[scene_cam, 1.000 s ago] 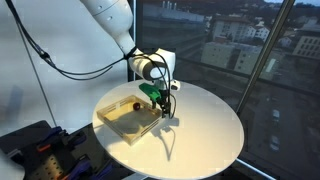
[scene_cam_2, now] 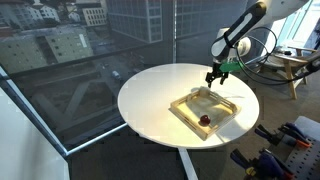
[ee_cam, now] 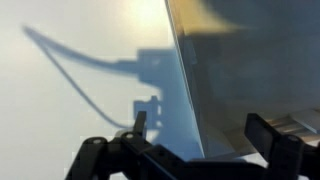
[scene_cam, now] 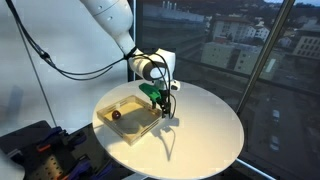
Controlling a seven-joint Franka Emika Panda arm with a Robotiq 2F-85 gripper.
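Observation:
A shallow tan tray (scene_cam: 147,130) rests on the white round table. Inside it, a dark reddish-brown ball (scene_cam: 116,114) is near the left side in exterior view 1; exterior view 2 also has the ball (scene_cam_2: 205,120), towards the tray's near end. At the opposite end from the ball, my gripper (scene_cam: 164,110) hangs by the tray's edge, pointing down. The wrist view has the gripper with its fingers wide apart, open and empty, and the tray wall (ee_cam: 184,60) running between them. The ball is out of the wrist view.
Bare white table (scene_cam: 205,125) stretches right of the tray in exterior view 1. Slack dark cables loop from the arm (scene_cam: 153,70). Tall windows stand behind the table, and dark equipment (scene_cam_2: 268,165) is by its near edge in exterior view 2.
In exterior view 1, the ball has moved across the tray floor to the left and nearer the camera, away from the gripper. The arm and tray look unmoved.

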